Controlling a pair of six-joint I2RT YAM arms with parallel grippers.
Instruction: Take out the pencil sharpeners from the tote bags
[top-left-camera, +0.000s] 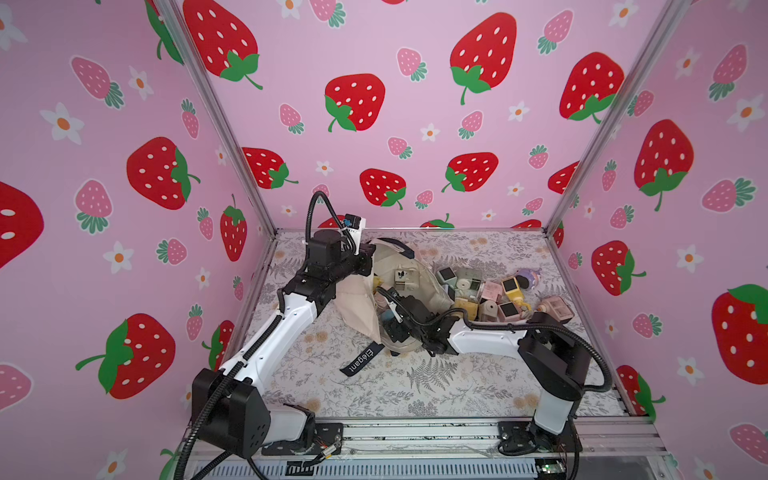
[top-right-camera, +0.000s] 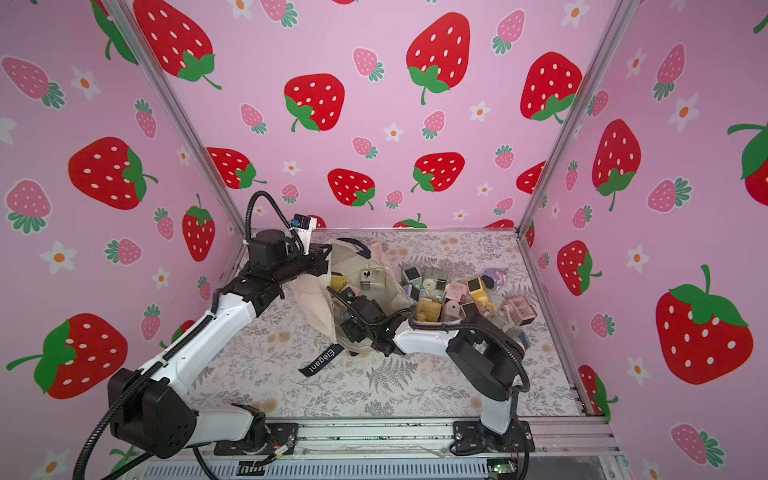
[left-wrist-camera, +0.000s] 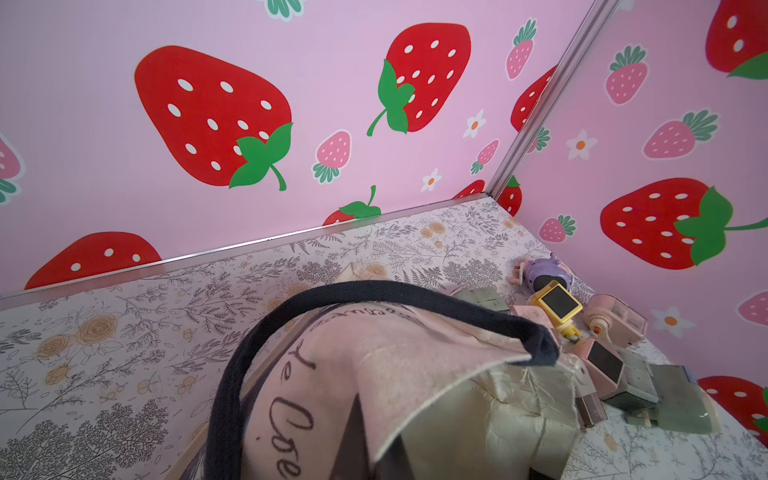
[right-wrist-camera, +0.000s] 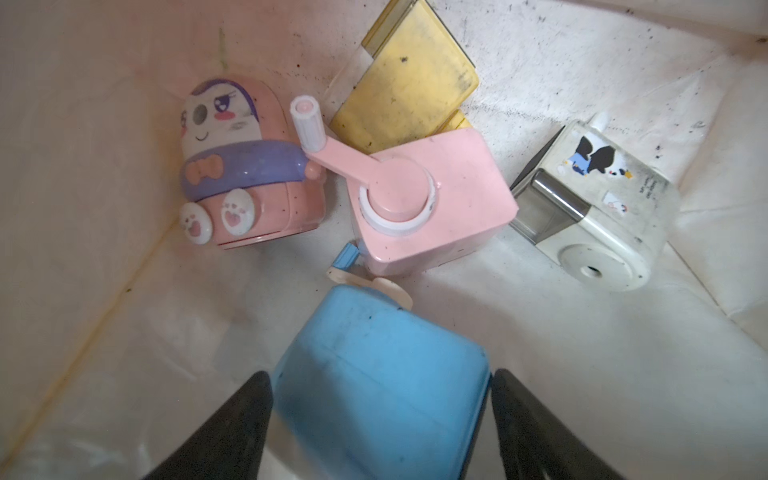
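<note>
The cream tote bag (left-wrist-camera: 304, 384) lies mid-table, its left side pulled up by my left gripper, which is shut on the fabric. Inside the bag, my right gripper is open, its fingers either side of a light blue sharpener (right-wrist-camera: 376, 360). Beyond it in the right wrist view sit a pink crank sharpener (right-wrist-camera: 440, 216), a character sharpener (right-wrist-camera: 264, 192), a yellow sharpener (right-wrist-camera: 400, 88) and a white sharpener (right-wrist-camera: 616, 200).
Several sharpeners (top-right-camera: 428, 312) stand bunched right of the bag, reaching toward the right wall. The table's front (top-left-camera: 448, 392) and back strip are mostly clear. My right arm lies low over the bag's near right side.
</note>
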